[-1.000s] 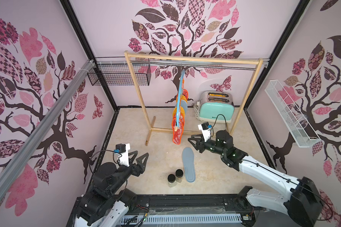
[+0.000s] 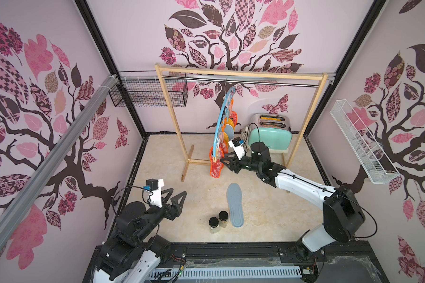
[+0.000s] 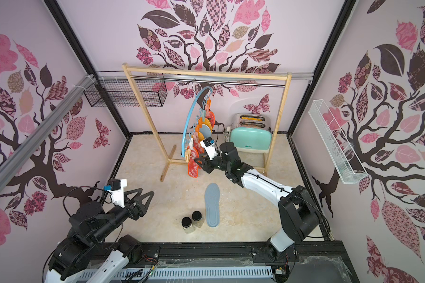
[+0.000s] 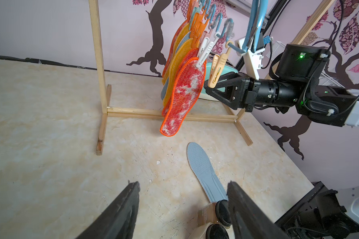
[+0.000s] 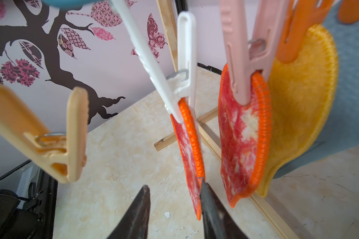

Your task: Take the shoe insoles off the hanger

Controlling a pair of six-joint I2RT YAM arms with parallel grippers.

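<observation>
A blue hanger (image 3: pixel 189 113) carries red, yellow and grey insoles clipped by clothespins. Nearest the front hangs a red insole with orange trim (image 4: pixel 183 95), held by a white clothespin (image 5: pixel 185 67). My right gripper is partly open below that pin. The red insole's lower edge is by one of its fingertips (image 5: pixel 207 195); whether it lies between the fingers I cannot tell. An empty beige clothespin (image 5: pixel 73 135) dangles nearby. A grey-blue insole (image 2: pixel 234 205) lies flat on the table. My left gripper (image 2: pixel 178 192) stands open and empty at the left, away from the hanger.
Two black-lidded jars (image 2: pixel 214 221) stand left of the loose insole. A wooden rack (image 2: pixel 174 108) frames the hanger, with a mint toaster (image 2: pixel 270 134) behind at the right. The table's left half is mostly clear.
My right gripper has moved back and left to the hanger's front end. The hanger's front and front insole have swung left. My left arm has barely moved.
</observation>
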